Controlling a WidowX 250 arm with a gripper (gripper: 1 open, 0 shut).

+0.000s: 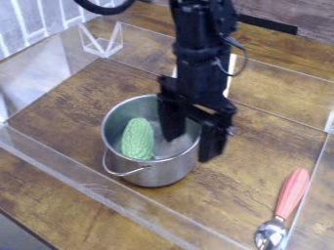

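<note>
A steel pot (pixel 162 168) with a wire handle stands on the wooden table, a green corn-like object (pixel 137 139) inside it. The black gripper (pixel 196 135) is low over the pot's right side, its two dark, blurred fingers apart, one over the pot and one beside its right rim. Nothing shows clearly between them. An ice cream scoop with a red handle (pixel 292 192) lies at the right.
Clear low walls (pixel 53 186) border the work area. The wooden table (pixel 59 112) is bare left of the pot. A clear plastic corner piece (pixel 101 39) is at the back left.
</note>
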